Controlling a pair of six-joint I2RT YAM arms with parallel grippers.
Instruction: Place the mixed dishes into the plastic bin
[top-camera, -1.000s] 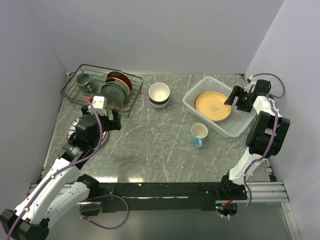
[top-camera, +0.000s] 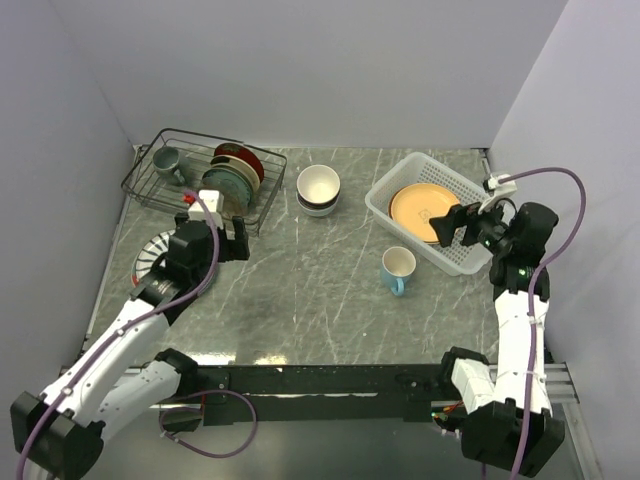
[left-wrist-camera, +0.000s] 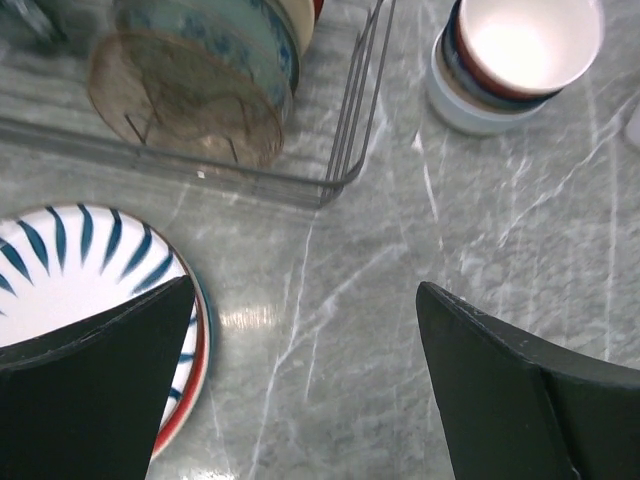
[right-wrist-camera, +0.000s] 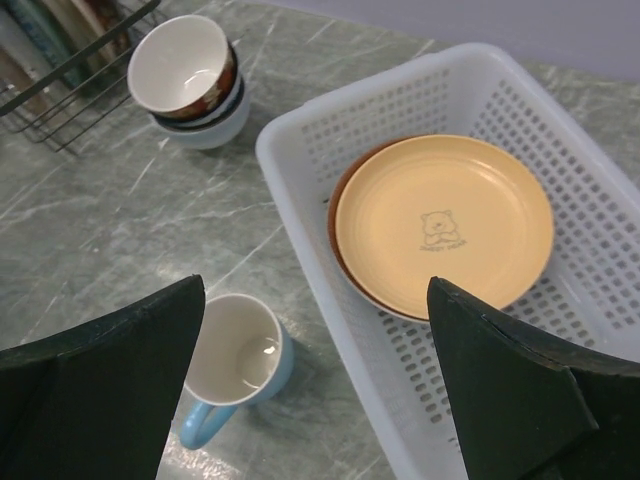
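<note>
A white plastic bin (top-camera: 465, 261) holds orange plates (top-camera: 424, 205) at the right. A blue mug (top-camera: 398, 268) stands left of the bin's near side. Stacked bowls (top-camera: 318, 190) sit at back centre. A wire rack at back left holds upright plates (left-wrist-camera: 185, 90) and a grey mug (top-camera: 168, 163). A blue-patterned white plate (left-wrist-camera: 90, 290) lies in front of the rack. My left gripper (top-camera: 215, 235) stands open above that plate's right side, holding nothing. My right gripper (top-camera: 458, 220) is open over the bin's right part, with nothing between its fingers.
Walls close the table in at back, left and right. The middle and front of the marble table (top-camera: 300, 290) are clear between the plate and the mug.
My right gripper has moved left and toward the front over the bin. My left arm has shifted slightly to the right. The dishes look unmoved.
</note>
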